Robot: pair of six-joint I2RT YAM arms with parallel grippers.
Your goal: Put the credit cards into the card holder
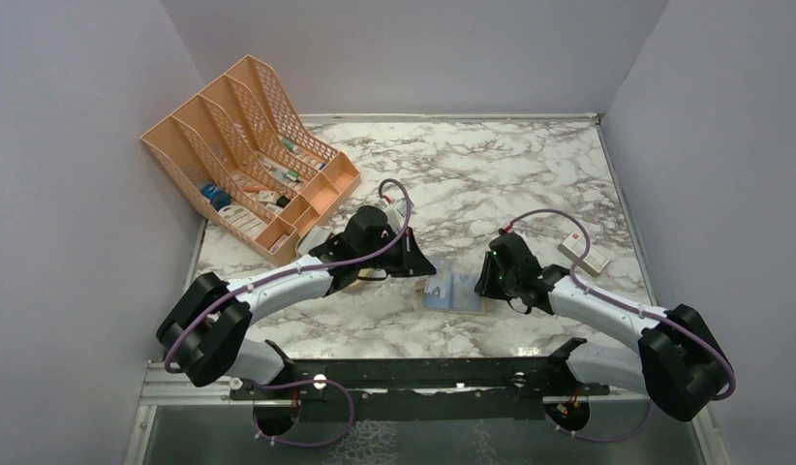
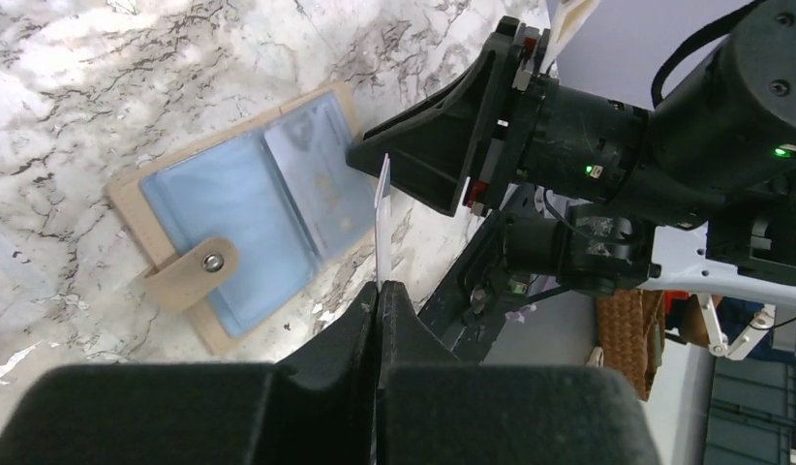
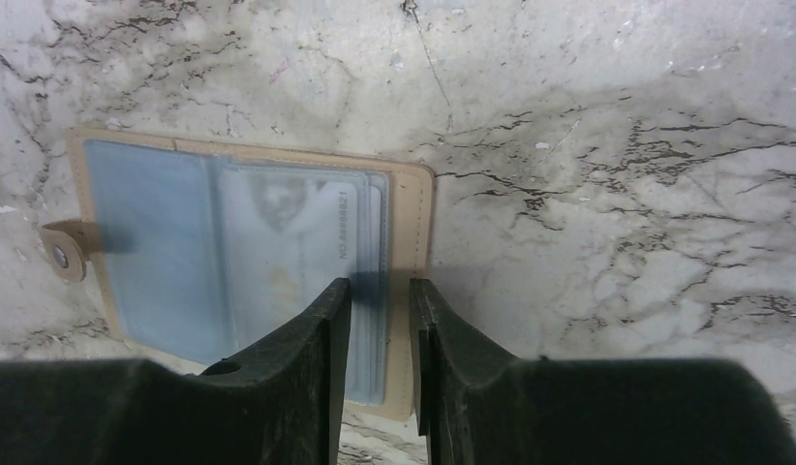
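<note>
The card holder lies open on the marble table, tan with blue inside, its strap and snap on the left. A card shows in its right-hand clear sleeve. My left gripper is shut on a thin credit card, seen almost edge-on in the left wrist view. In the top view that gripper hovers over the holder's far side. Partly open, my right gripper has its fingers astride the holder's right edge as seen from above; whether they touch it, I cannot tell.
At the back left stands an orange sectioned organizer holding tubes and bottles. A small white box lies at the right. The left arm largely covers a yellow tray. Open marble spans the table's back middle.
</note>
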